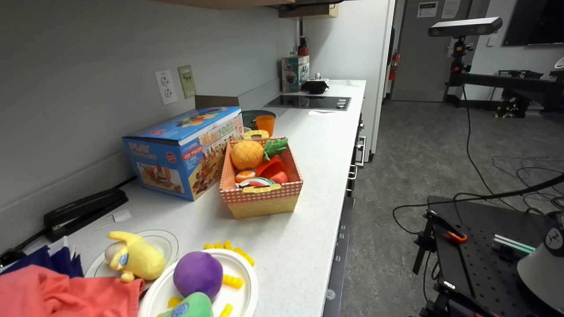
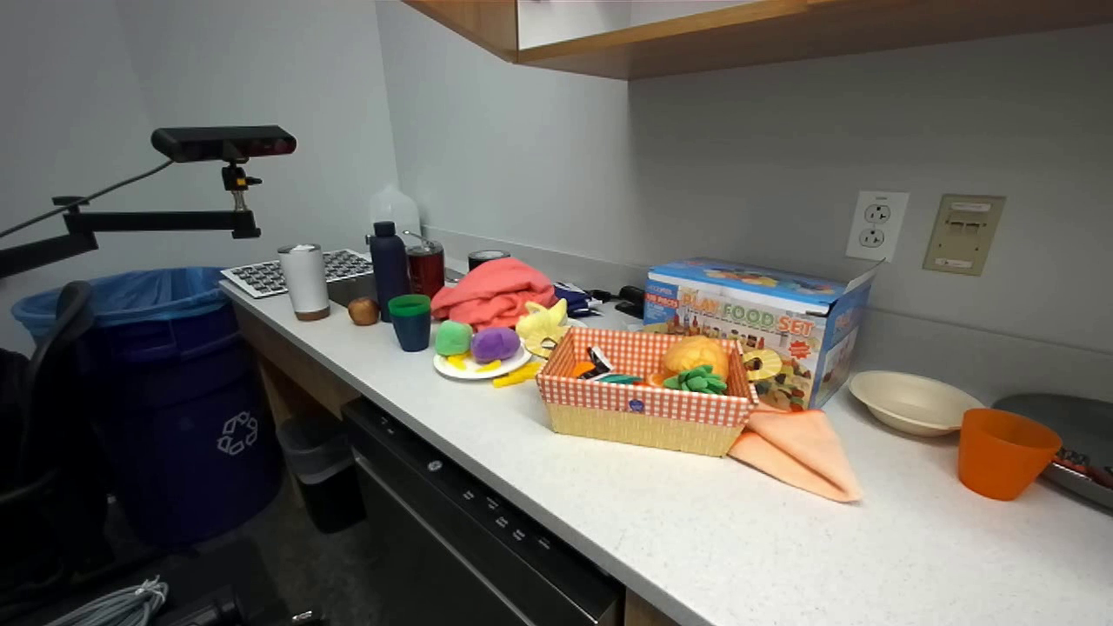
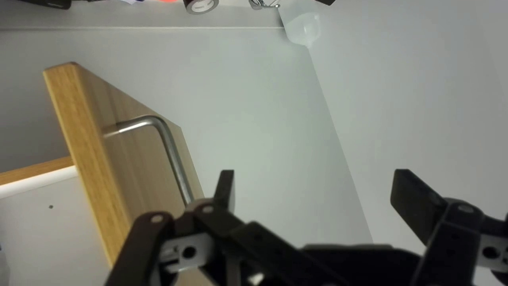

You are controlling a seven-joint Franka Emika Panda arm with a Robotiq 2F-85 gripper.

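My gripper shows only in the wrist view, its black fingers spread wide and nothing between them. Left of it in that view is a wooden cabinet door, standing out from the wall, with a bent metal handle. The left finger overlaps the handle's lower end in the picture; whether they touch, I cannot tell. Behind the door's edge lies a pale cabinet interior. In the second exterior view, the wooden cabinet hangs above the counter, its pale inside partly showing. Neither exterior view has my gripper in it.
A checkered basket of toy food stands on the counter beside a blue box. A plate with plush toys, a coral cloth, cups and bottles crowd the counter's far end. The counter's front right is bare.
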